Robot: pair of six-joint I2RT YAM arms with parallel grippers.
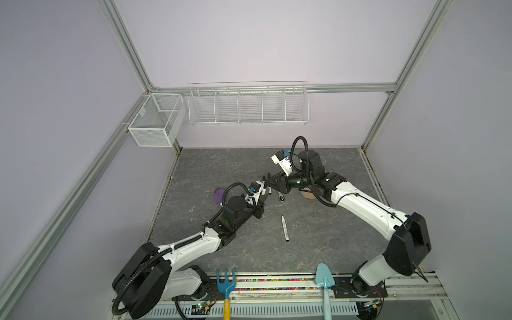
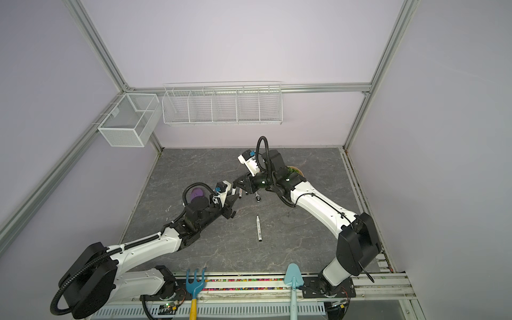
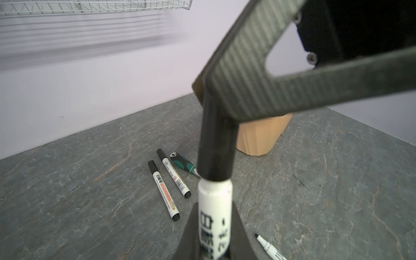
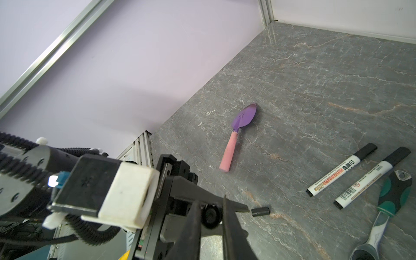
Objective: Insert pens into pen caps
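A white marker (image 3: 215,216) stands upright in my left gripper (image 1: 262,193), a black cap (image 3: 216,147) on its top. My right gripper is at that cap, its fingers around or beside it, part open as far as shows; contact is unclear. Two capped markers (image 4: 329,177) (image 4: 364,184) lie side by side on the table. An uncapped white marker (image 1: 285,228) lies nearer the front, and a loose black cap (image 4: 260,211) lies on the table.
A green-handled tool (image 4: 392,195), a purple trowel (image 4: 244,117) and a tan pot (image 3: 260,136) are on the table (image 1: 330,245). Wire baskets (image 1: 248,104) hang on the back wall. The front right of the table is mostly clear.
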